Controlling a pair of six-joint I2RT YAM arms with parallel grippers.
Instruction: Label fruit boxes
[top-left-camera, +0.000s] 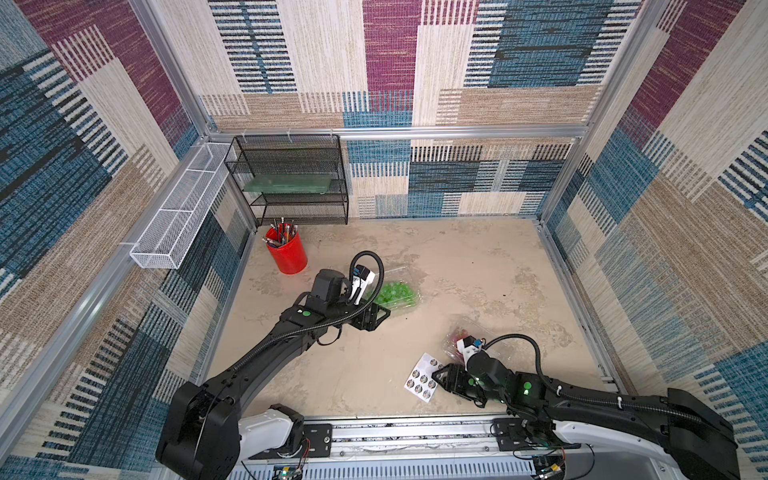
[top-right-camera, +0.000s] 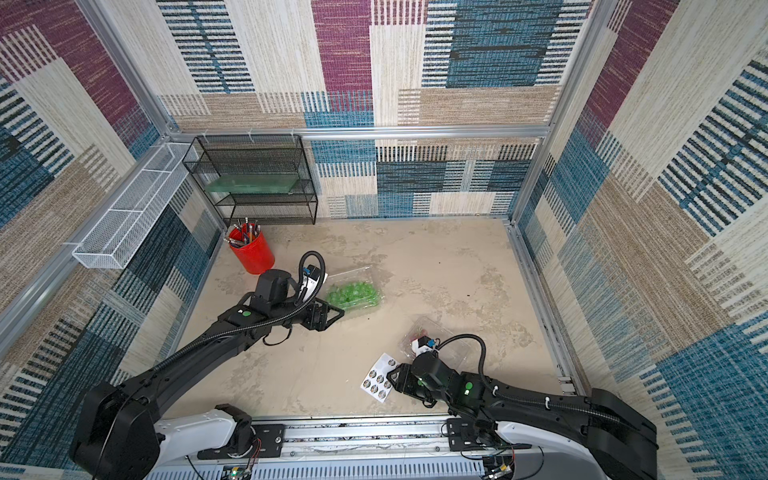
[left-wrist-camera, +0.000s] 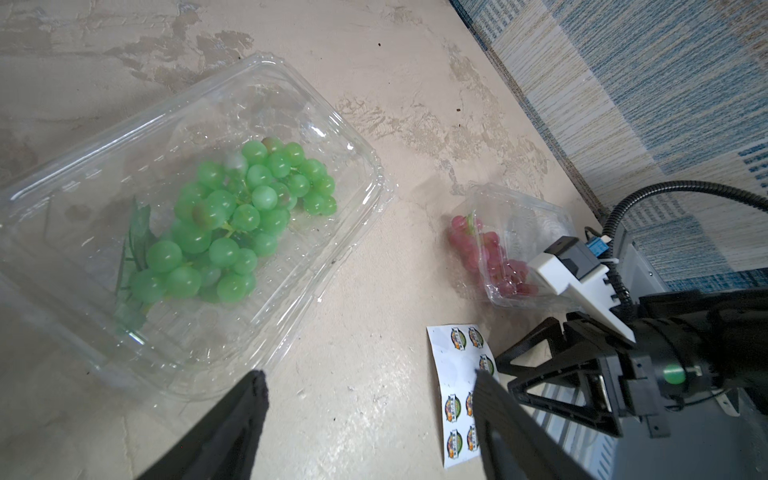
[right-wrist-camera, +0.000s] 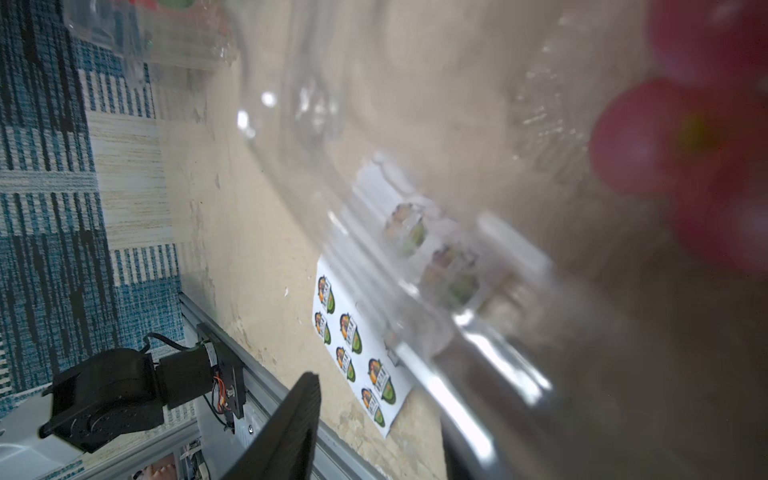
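Observation:
Green grapes fill part of a clear box (left-wrist-camera: 224, 336) near the table's middle. My left gripper (top-left-camera: 382, 318) hovers at that box's near edge; its fingers stand apart with nothing between them in the left wrist view. A second clear box with red grapes (left-wrist-camera: 492, 260) lies to the right, close in front of the right wrist camera, its plastic blurred. Beside it is a white sheet of round fruit labels (top-left-camera: 423, 377), several still on it. My right gripper (top-left-camera: 438, 379) is at the sheet's right edge, its fingers (right-wrist-camera: 300, 424) apart. Whether they touch the sheet I cannot tell.
A red cup of pens (top-left-camera: 288, 254) stands at the back left, before a black wire shelf (top-left-camera: 345, 184). A white wire basket (top-left-camera: 164, 240) hangs on the left wall. The table's back right is bare.

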